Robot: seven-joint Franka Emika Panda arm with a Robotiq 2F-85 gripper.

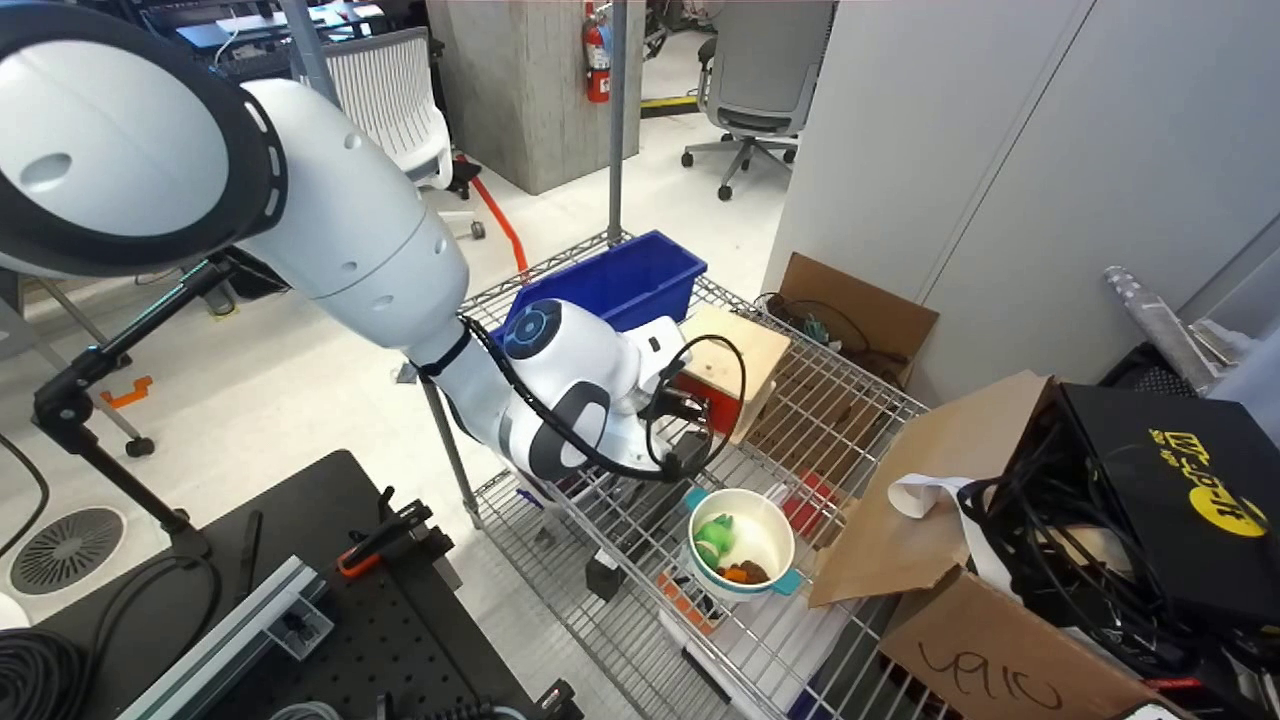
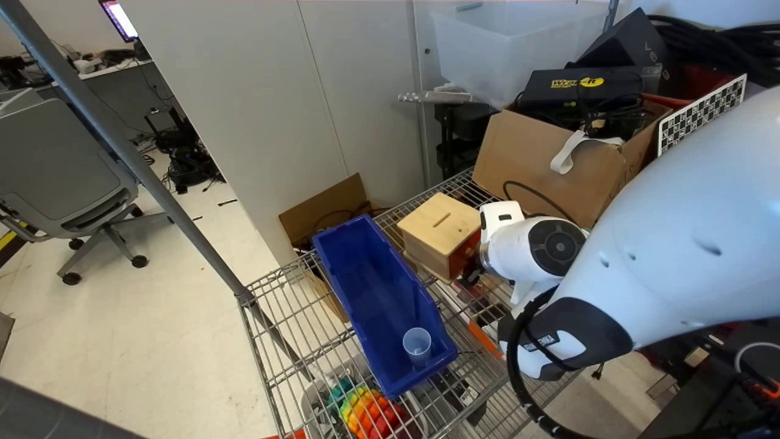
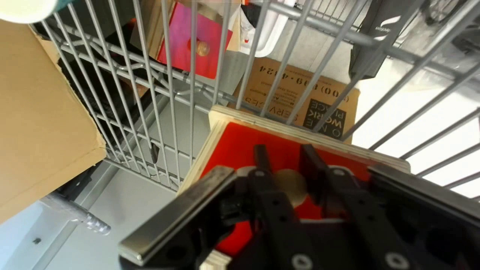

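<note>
A pale wooden box with a slot in its top rests on the wire shelf. Its red front fills the lower middle of the wrist view and carries a round wooden knob. My gripper is shut on that knob, one dark finger to each side. In exterior view 1 the gripper reaches the box's red face from the left; the arm and its cable partly cover the contact. Whether the red front stands out from the box cannot be told.
A long blue bin holding a clear cup lies beside the box. On the shelf's near side stands a cream pot with small toys inside. An open cardboard carton crowds the far end.
</note>
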